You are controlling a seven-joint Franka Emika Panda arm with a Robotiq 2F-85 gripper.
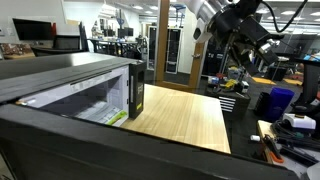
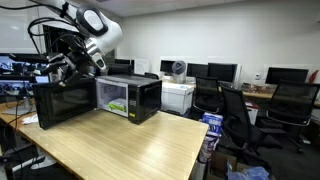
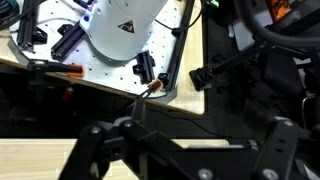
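A microwave (image 2: pixel 150 97) stands on the wooden table (image 2: pixel 130 145) with its dark door (image 2: pixel 62 102) swung open. Inside its pale cavity lies a small green-and-yellow item (image 1: pixel 108 116), too small to identify. In the wrist view, my gripper has its dark fingers (image 3: pixel 100 147) spread apart at the bottom, with nothing visible between them. The arm (image 1: pixel 238 35) is raised at the right of exterior view 1, clear of the table. Exterior view 2 has the arm (image 2: pixel 92 38) high at the left, near the open door; the fingertips are hard to make out there.
Bare tabletop extends in front of the microwave. The white robot base (image 3: pixel 125 25) and several cables and tools show in the wrist view. A blue-and-white container (image 2: pixel 210 135) stands beyond the table's right side, near office chairs (image 2: pixel 240 110).
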